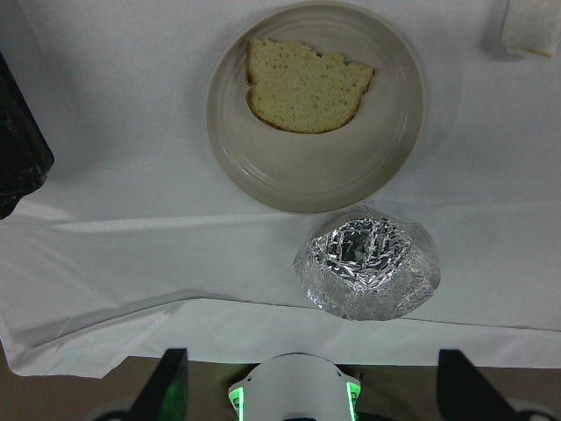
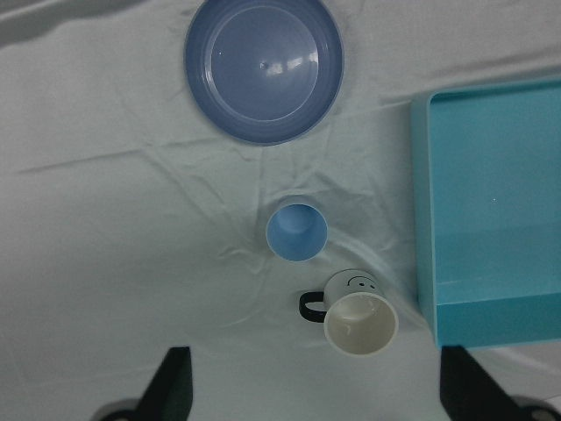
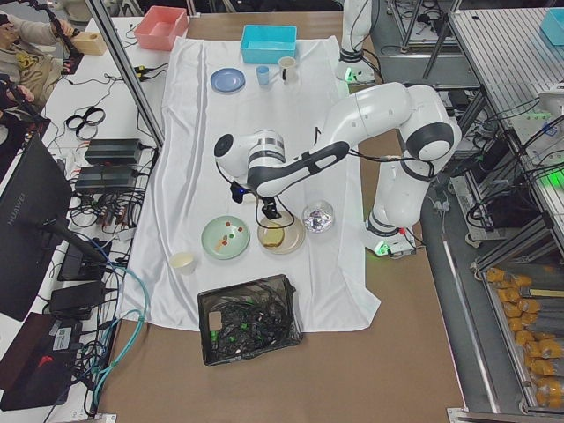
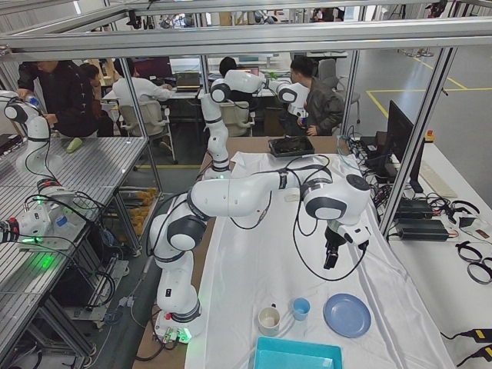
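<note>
My left gripper [image 3: 256, 201] hangs over the table near a beige plate [image 1: 316, 171] holding a slice of bread [image 1: 307, 88]; its fingertips show apart in the left wrist view, over a crumpled foil piece [image 1: 368, 263] and beside a pale packet [image 1: 532, 24]. A green plate [image 3: 225, 247] with small pieces stands nearby. My right gripper [image 4: 342, 246] hangs above the far end, fingertips apart, over a blue plate [image 2: 263, 70], a blue cup [image 2: 296, 231] and a white mug [image 2: 359, 320].
A teal tray [image 2: 491, 202] stands beside the mug. A black lined bin [image 3: 251, 352] and a cream cup [image 3: 182, 262] are at the near end. The cloth's middle is fairly clear.
</note>
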